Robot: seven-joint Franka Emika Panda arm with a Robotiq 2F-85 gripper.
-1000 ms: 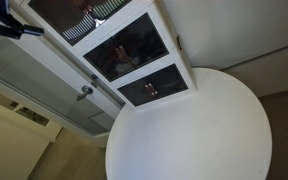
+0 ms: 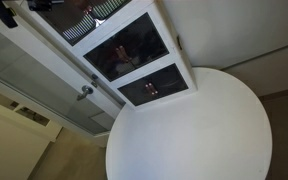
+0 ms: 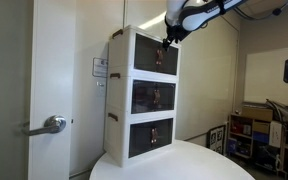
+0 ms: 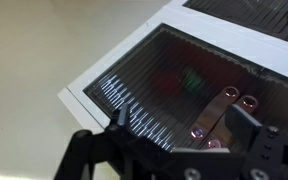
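Note:
A white three-tier cabinet [image 3: 118, 110] with dark, see-through doors stands on a round white table [image 3: 179, 165]. Brown strap handles [image 3: 156, 55] hang at the middle of its top door. My gripper [image 3: 167, 43] is at the level of that top door, close to its upper part; whether it touches is unclear. From the wrist, the gripper is open and faces a ribbed dark door [image 4: 159, 80]. Two studded leather handles [image 4: 222, 112] lie towards the right finger, partly hidden by it. Only bits of the gripper show at exterior view 1's top left edge.
Below the top door are a middle door [image 2: 129, 48] and a bottom door [image 2: 152, 85], both looking shut. The tabletop [image 2: 199, 130] is otherwise bare. A room door with a lever handle [image 3: 48, 125] stands left of the cabinet.
In exterior view 1 the gripper has shifted along the top left corner, with its dark tip now at the top edge. The cabinet and table look unchanged.

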